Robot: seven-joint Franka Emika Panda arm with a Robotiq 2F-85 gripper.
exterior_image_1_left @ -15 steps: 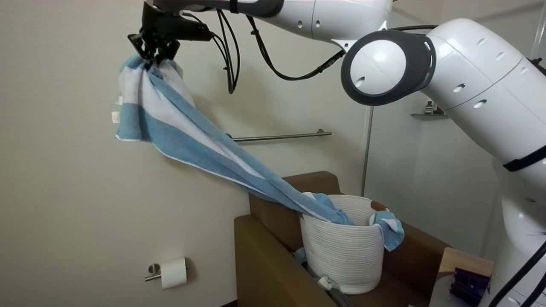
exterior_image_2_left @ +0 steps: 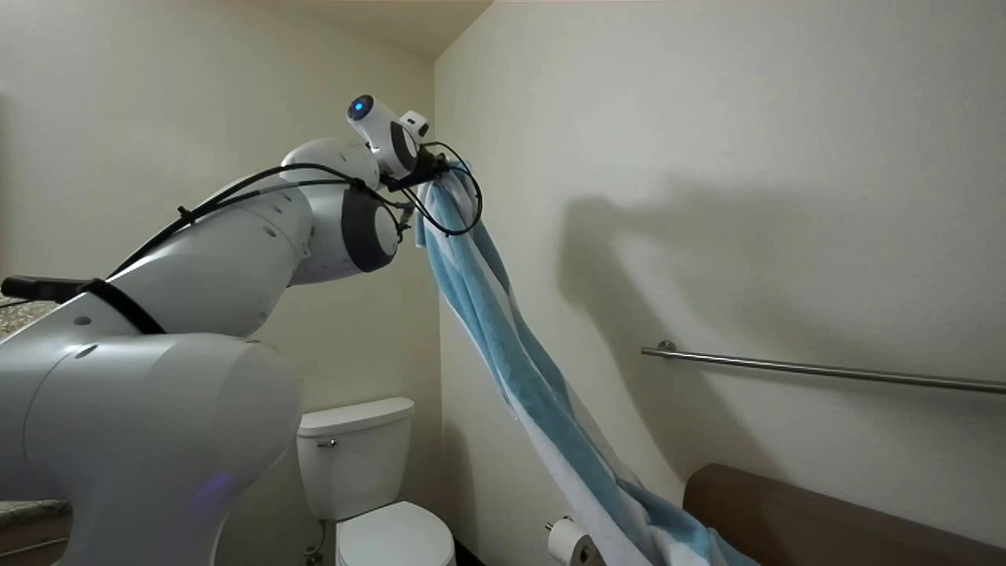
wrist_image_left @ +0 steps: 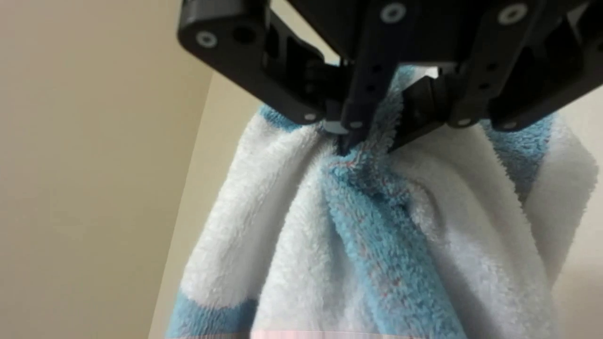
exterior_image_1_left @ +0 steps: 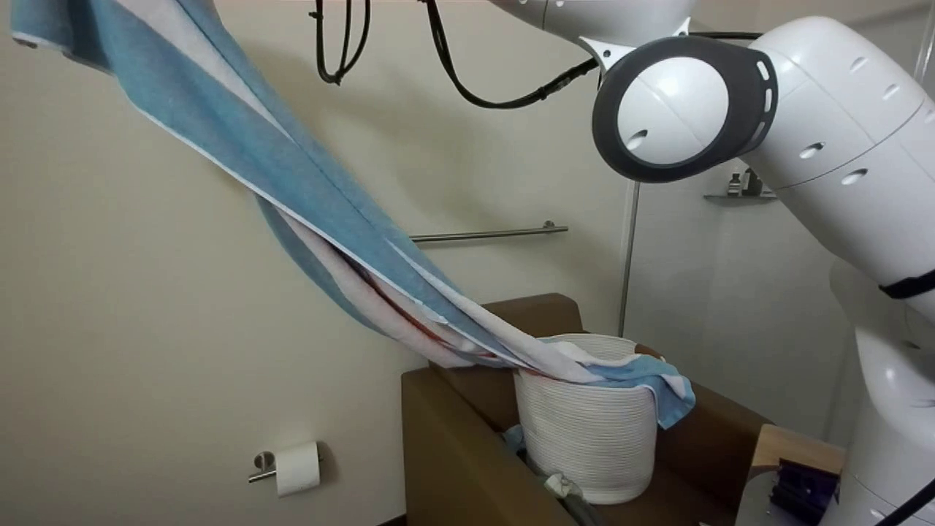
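Observation:
A blue and white striped towel [exterior_image_1_left: 289, 166] stretches from the upper left down to a white woven basket [exterior_image_1_left: 587, 438] in exterior view 1. Its lower end lies across the basket's top, with a blue corner hanging over the right rim. High up near the wall in exterior view 2, my gripper [exterior_image_2_left: 443, 170] has the towel [exterior_image_2_left: 528, 377] trailing down to the right from it. Up close in the wrist view, the gripper is shut on bunched towel cloth [wrist_image_left: 390, 243]. Exterior view 1 cuts the gripper off above its top edge.
The basket stands on a brown armchair [exterior_image_1_left: 456, 456]. A metal towel bar [exterior_image_1_left: 491, 235] crosses the wall behind, and a toilet paper roll [exterior_image_1_left: 297, 468] hangs lower left. A toilet [exterior_image_2_left: 368, 462] stands in the corner. Black cables [exterior_image_2_left: 255, 184] loop along the arm.
My gripper has moved up and left, out of exterior view 1. The towel is pulled longer and tauter; more of it has risen out of the basket onto its top.

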